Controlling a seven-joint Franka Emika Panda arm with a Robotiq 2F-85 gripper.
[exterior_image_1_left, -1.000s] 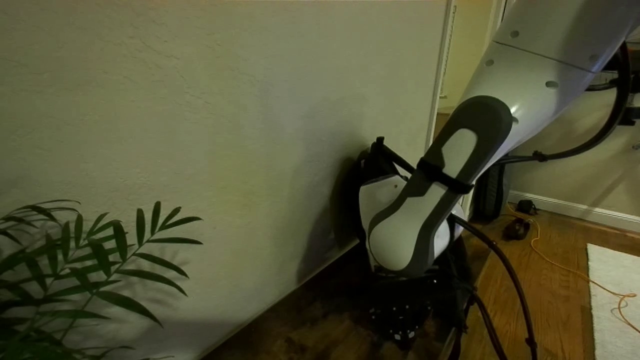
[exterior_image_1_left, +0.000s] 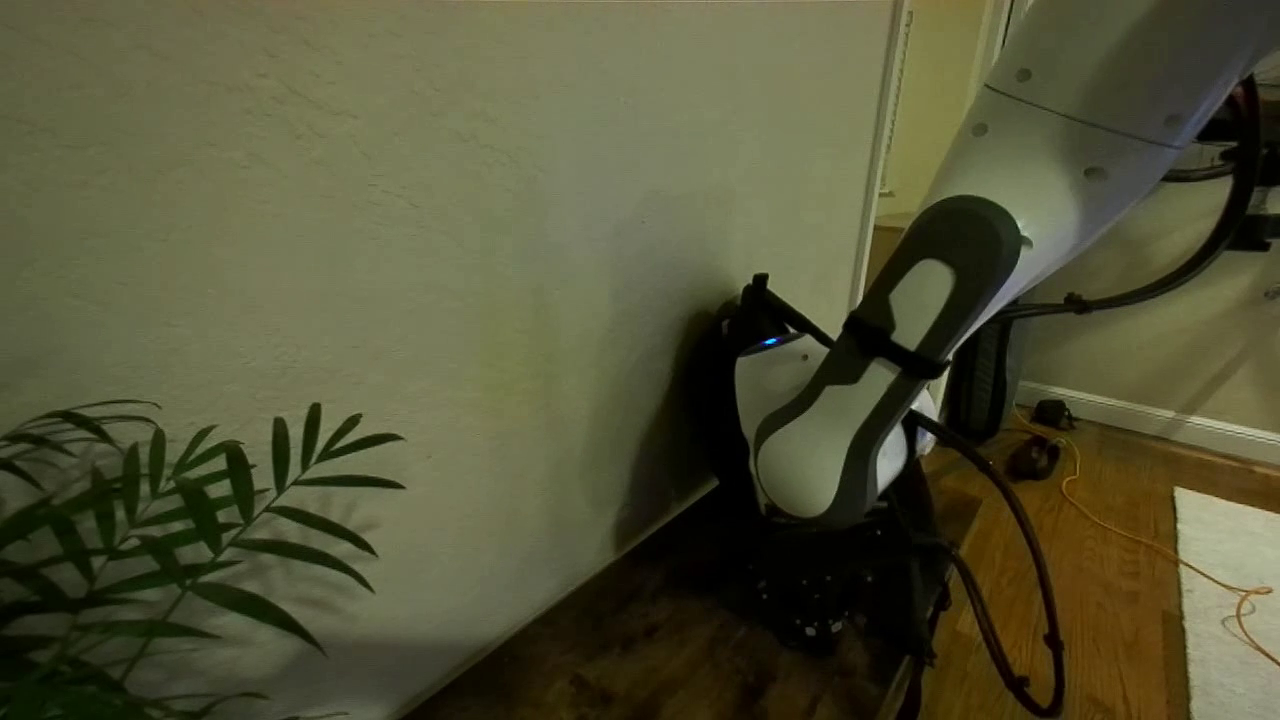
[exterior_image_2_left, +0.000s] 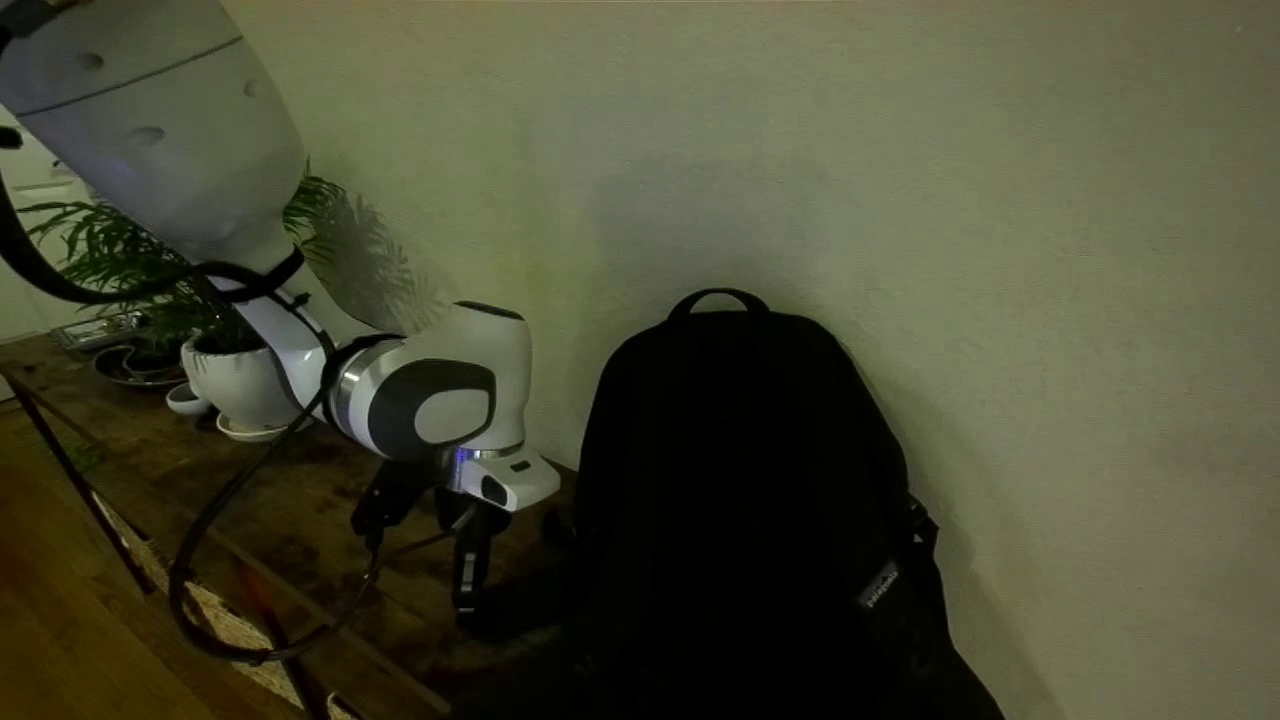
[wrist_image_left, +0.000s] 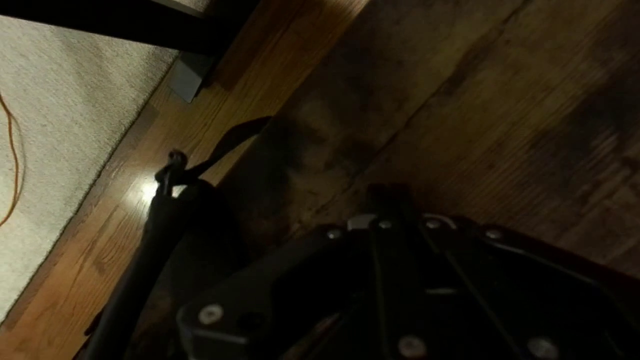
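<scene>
A black backpack (exterior_image_2_left: 744, 480) leans upright against the wall in exterior view 2, its top loop (exterior_image_2_left: 720, 295) standing free. Exterior view 1 shows only parts of it behind the arm. My gripper (exterior_image_2_left: 469, 594) points down beside the backpack's left side, low over the dark wooden table. In the wrist view the gripper has its fingers together at the centre, and nothing shows between them. A black strap (wrist_image_left: 240, 133) with a buckle hangs past the table edge, left of the fingers. Darkness hides whether the fingertips touch the backpack or the table.
A potted palm in a white pot (exterior_image_2_left: 246, 382) stands farther along the table (exterior_image_2_left: 144, 444), with small dishes near it. The wall (exterior_image_1_left: 456, 300) runs close along one side. Below are the wooden floor, a pale rug (exterior_image_1_left: 1230, 576) and an orange cable (exterior_image_1_left: 1116, 528).
In exterior view 1 the wrist and gripper have shifted a little up and to the right, toward the backpack. A blue light now shows on the wrist. Plant and backpack look unmoved.
</scene>
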